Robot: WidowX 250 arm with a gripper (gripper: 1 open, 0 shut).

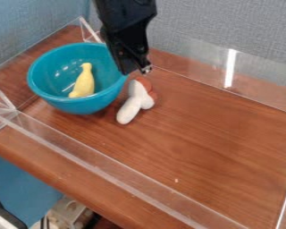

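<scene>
A teal bowl (56,89) sits at the back left of the wooden board, with a yellow object (83,82) lying inside it. Just right of the bowl lies a white mushroom-like toy (131,106) with a red-orange top. My black gripper (138,68) hangs over the bowl's right rim, just above the toy; it is shut, with nothing visible between its fingers, though its tips are small and dark.
Clear plastic walls edge the wooden board (206,152). Grey-blue textured walls stand behind. The right and front of the board are clear. Some equipment lies below the front left edge.
</scene>
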